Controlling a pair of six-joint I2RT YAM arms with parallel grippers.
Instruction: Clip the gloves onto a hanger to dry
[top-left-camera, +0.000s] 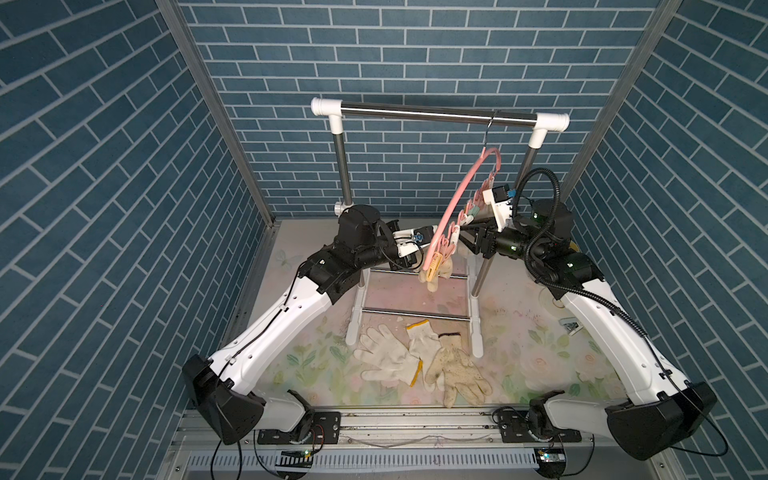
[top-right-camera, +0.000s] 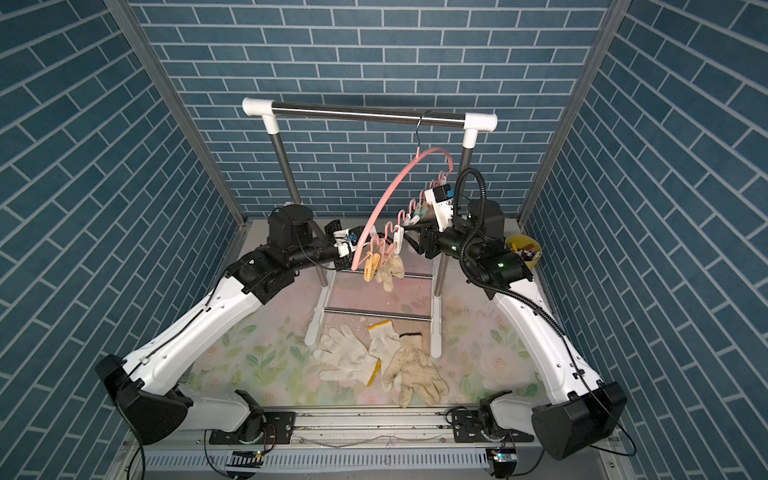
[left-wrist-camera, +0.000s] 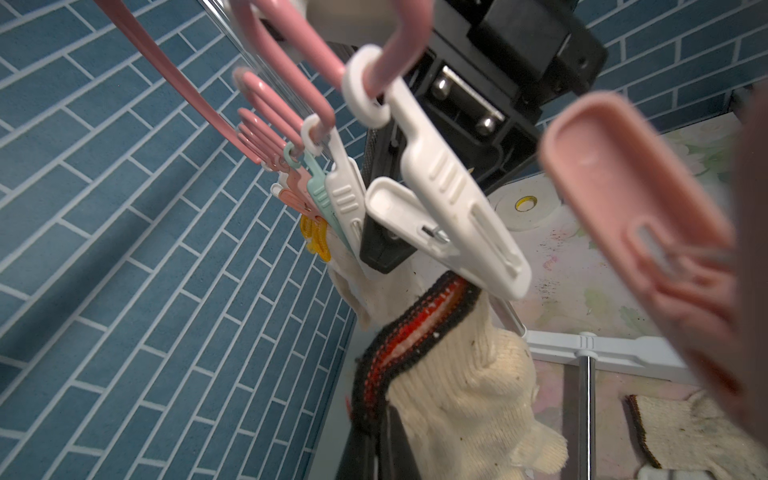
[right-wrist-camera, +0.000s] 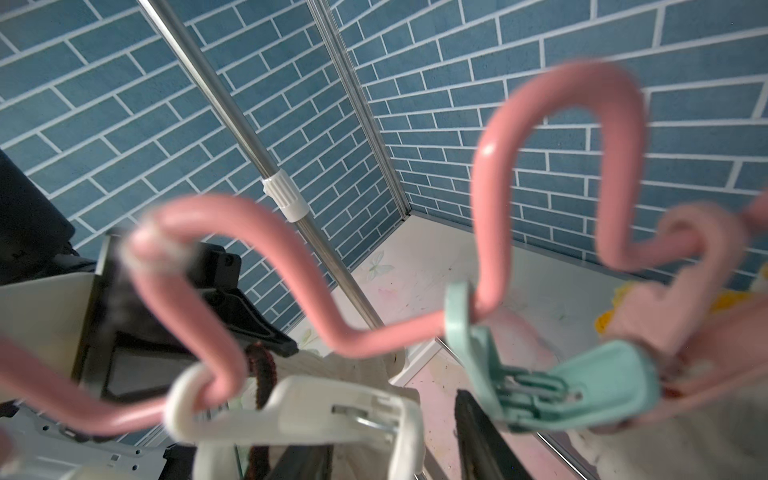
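Note:
The pink hanger (top-left-camera: 457, 196) hangs from the rack with a row of clips. My left gripper is shut on the black-and-red cuff (left-wrist-camera: 412, 336) of a cream glove (left-wrist-camera: 472, 392), which hangs below the clips. A white clip (left-wrist-camera: 460, 172) has its lower end beside or over that cuff; whether it grips the cuff cannot be told. My right gripper stands part open at the white clip (right-wrist-camera: 344, 408), one finger (right-wrist-camera: 480, 440) to its right and the other partly behind it. A teal clip (right-wrist-camera: 568, 388) hangs nearby.
Another glove with a yellow cuff (right-wrist-camera: 728, 300) hangs farther along the hanger. Several gloves, among them a white one (top-left-camera: 388, 354) and a tan one (top-left-camera: 460, 372), lie on the table in front. The rack's top bar (top-left-camera: 432, 113) spans above; a yellow bowl (top-right-camera: 524, 249) stands right.

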